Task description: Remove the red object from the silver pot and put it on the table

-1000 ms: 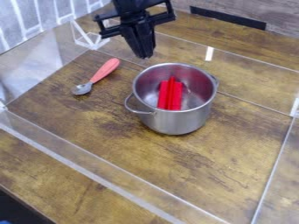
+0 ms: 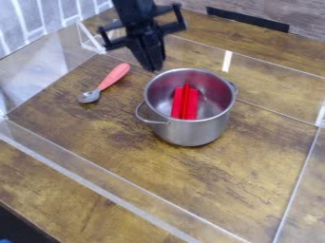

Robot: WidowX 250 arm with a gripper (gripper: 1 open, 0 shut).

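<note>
The silver pot point(image 2: 197, 131) stands upright on the wooden table, right of centre, with a handle on its left side. Inside it lies the red object point(image 2: 185, 102), long and leaning toward the pot's far wall. My dark gripper point(image 2: 151, 63) hangs at the top of the view, beyond the pot and slightly left of it, apart from the red object. Its fingers look dark and run together from this angle, so their spacing is unclear. Nothing visible hangs from them.
A spoon with a pink-red handle point(image 2: 116, 76) lies on the table left of the pot. Bare wood point(image 2: 114, 180) extends in front of the pot and to its right. Pale strips and a clear edge point(image 2: 114, 180) cross the table.
The gripper has shifted slightly, ending a little lower in the picture and nearer the pot's far rim. Pot, red object and spoon have stayed in place.
</note>
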